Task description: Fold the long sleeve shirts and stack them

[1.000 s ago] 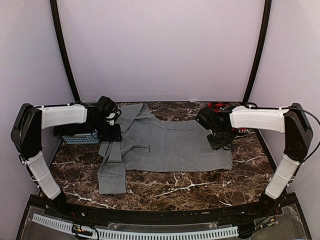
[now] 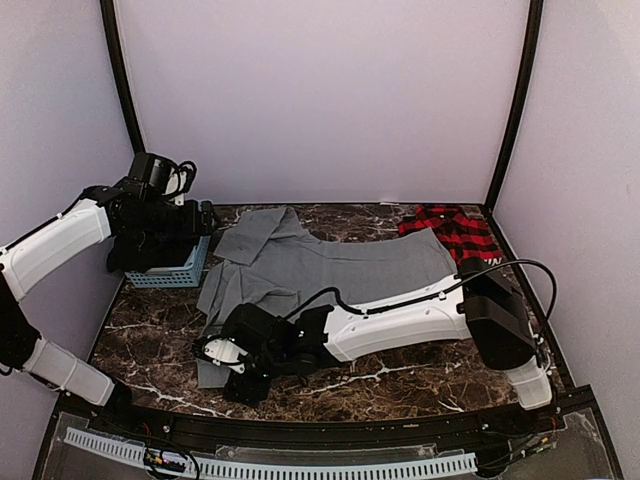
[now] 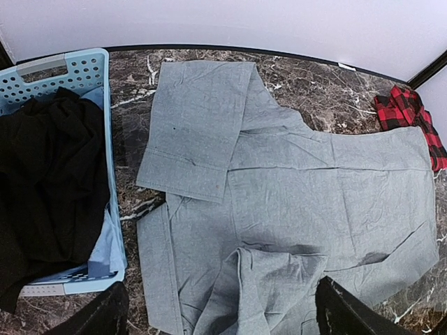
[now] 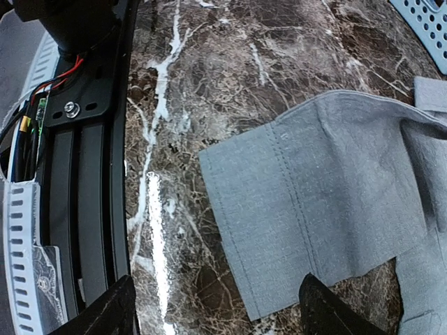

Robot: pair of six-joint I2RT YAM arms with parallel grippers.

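A grey long sleeve shirt (image 2: pixel 330 262) lies spread on the marble table, its left part creased, with a sleeve toward the front-left. In the left wrist view its upper sleeve (image 3: pixel 195 118) is folded over. My left gripper (image 2: pixel 190 218) hangs open above the basket and the shirt's left side. My right gripper (image 2: pixel 235 385) is low at the front-left by the lower sleeve end (image 4: pixel 258 216); its fingers stand open either side of the cuff's edge, with no cloth held.
A blue basket (image 2: pixel 160 280) with dark cloth is at the left. A red checked folded shirt (image 2: pixel 460 240) lies at back right. The table's front edge rail (image 4: pixel 84 209) is beside my right gripper.
My right arm has swept from the right across to the front-left sleeve end. My left gripper has risen and moved back-left. The shirt looks unchanged.
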